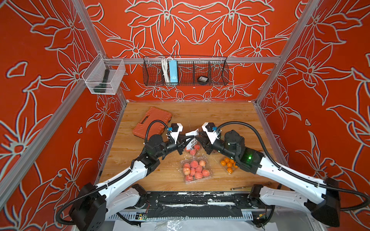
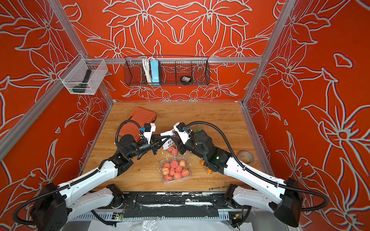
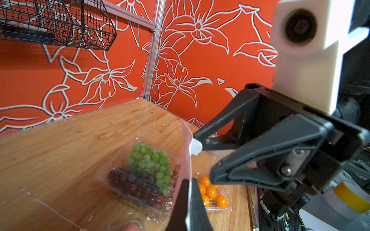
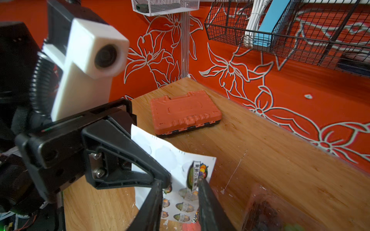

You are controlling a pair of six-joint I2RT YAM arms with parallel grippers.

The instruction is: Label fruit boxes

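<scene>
A white sheet of fruit stickers (image 4: 150, 146) hangs upright between the grippers, above the boxes. My left gripper is shut on it. One sticker (image 4: 194, 175) stands partly lifted, with the fingers of my right gripper part open beside it; contact is unclear. Below, a clear box of peaches (image 1: 195, 169) lies front centre, with more peaches (image 2: 173, 151) behind it. A box of green and dark grapes (image 3: 142, 173) and a box of orange fruit (image 3: 211, 192) sit to the right, partly hidden by my right arm in the top views.
An orange toolbox (image 1: 152, 117) lies back left. A roll of tape (image 2: 245, 157) is at the right. A wire basket (image 1: 200, 69) and a clear bin (image 1: 101, 79) hang on the walls above. The back middle of the table is clear.
</scene>
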